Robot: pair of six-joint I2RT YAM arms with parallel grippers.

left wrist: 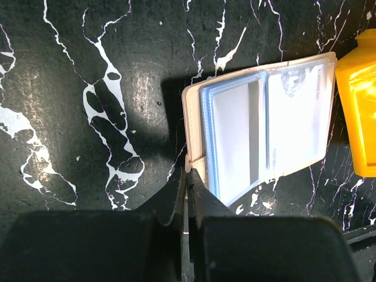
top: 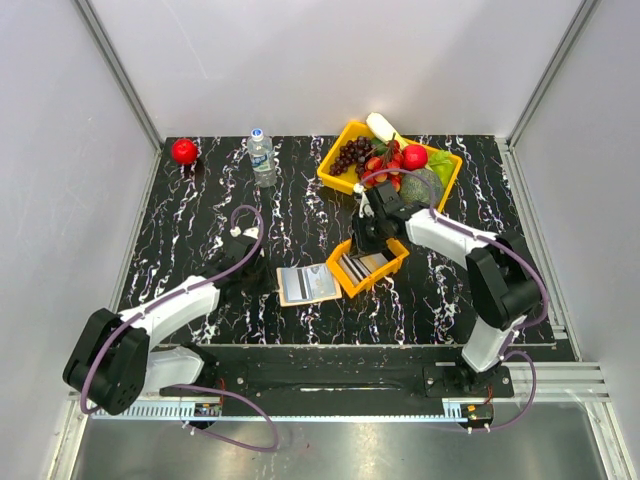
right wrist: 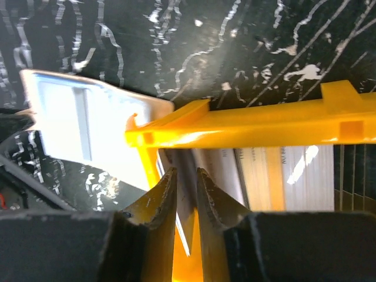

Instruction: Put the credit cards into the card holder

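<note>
The beige card holder [left wrist: 194, 117] lies unfolded on the dark marbled table, with clear blue-edged sleeves and a dark stripe across one. At its left edge, my left gripper is shut, fingertips touching the rim; whether the rim is pinched cannot be made out. Several cards [right wrist: 258, 176] stand in a yellow box [right wrist: 235, 128] right beside the holder. Over this box, my right gripper points down, its fingers a little apart. A dark card [right wrist: 182, 197] shows in the gap between them, not visibly clamped.
Behind the box, a yellow tray [top: 325, 182] holds fruit and vegetables, close to the right arm. A water bottle [top: 261, 160] stands at the back, and a red ball-like item [top: 184, 151] sits at the back left. Bare table lies between bottle and holder.
</note>
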